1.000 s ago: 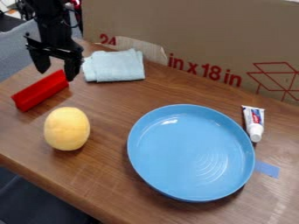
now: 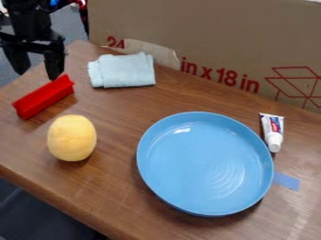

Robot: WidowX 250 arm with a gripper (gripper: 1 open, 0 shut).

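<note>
My black gripper point(image 2: 33, 60) is at the upper left, open, its fingers hanging above the back-left edge of the table, above and behind a red oblong block point(image 2: 44, 97). A yellow rounded object point(image 2: 71, 138) stands in front of the block. A folded light-blue cloth point(image 2: 120, 71) lies at the back, right of the gripper. A large blue plate point(image 2: 205, 164) occupies the right front. A white tube of toothpaste point(image 2: 273, 133) lies at the right.
A cardboard box point(image 2: 213, 37) walls off the back of the wooden table point(image 2: 138, 206). A blue tape strip point(image 2: 287, 182) is beside the plate. The table's middle is clear.
My gripper has moved left, away from the cloth. The objects on the table look unmoved.
</note>
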